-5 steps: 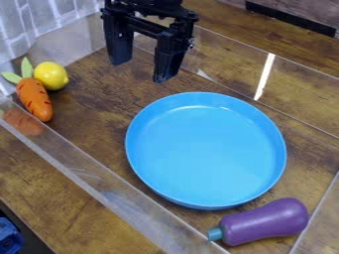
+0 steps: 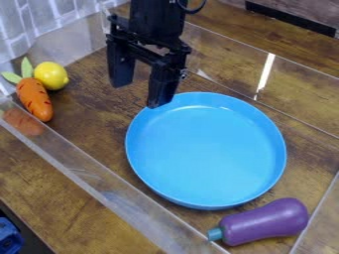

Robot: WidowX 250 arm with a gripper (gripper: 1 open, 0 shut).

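My black gripper (image 2: 142, 77) hangs over the wooden surface at the upper middle, open, with its two fingers spread and pointing down. It is just above and left of the far rim of a blue plate (image 2: 205, 149). A toy carrot (image 2: 36, 97) and a yellow lemon (image 2: 51, 74) lie at the left. A purple eggplant (image 2: 265, 220) lies at the lower right.
Clear plastic walls edge the area along the left and lower sides (image 2: 93, 179). Bare wood (image 2: 99, 124) shows between the carrot and the plate, and also to the plate's right. A small blue object sits in the bottom left corner.
My gripper has moved downward in the view, closer to the plate's far rim. The plate, carrot, lemon and eggplant have not moved.
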